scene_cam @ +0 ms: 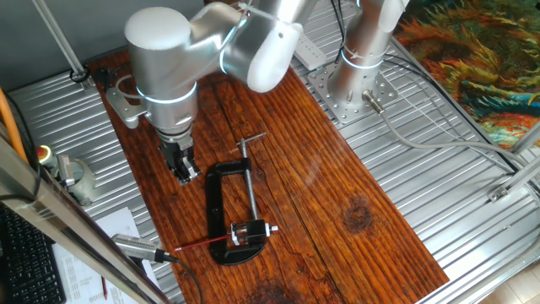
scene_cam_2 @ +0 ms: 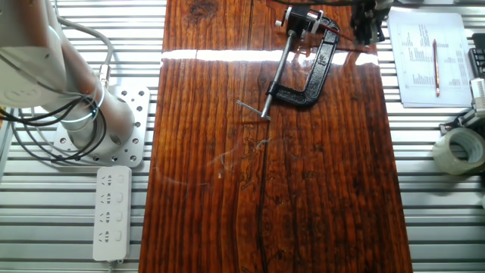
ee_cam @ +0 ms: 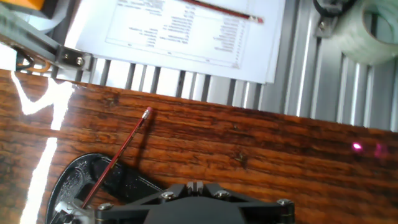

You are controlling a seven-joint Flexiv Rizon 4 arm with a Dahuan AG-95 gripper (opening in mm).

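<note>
A red pencil (scene_cam: 202,244) sticks out of a small black-and-white device (scene_cam: 251,232), which sits at one end of a black C-clamp (scene_cam: 214,198) lying on the wooden board. From the wrist view, the pencil (ee_cam: 127,140) slants up to its pink eraser end; its other end runs into the device at the lower left. My gripper (scene_cam: 190,176) hangs over the board beside the clamp's upper end, apart from clamp and pencil. Its fingertips (ee_cam: 190,186) appear together at the bottom of the wrist view, with nothing visible between them.
Papers (ee_cam: 186,37) with another pencil (ee_cam: 227,10) lie beyond the board's edge, near a roll of clear tape (scene_cam_2: 459,150). A metal post (scene_cam: 84,228) rises beside the board. The board's far half from the clamp (scene_cam_2: 204,205) is bare.
</note>
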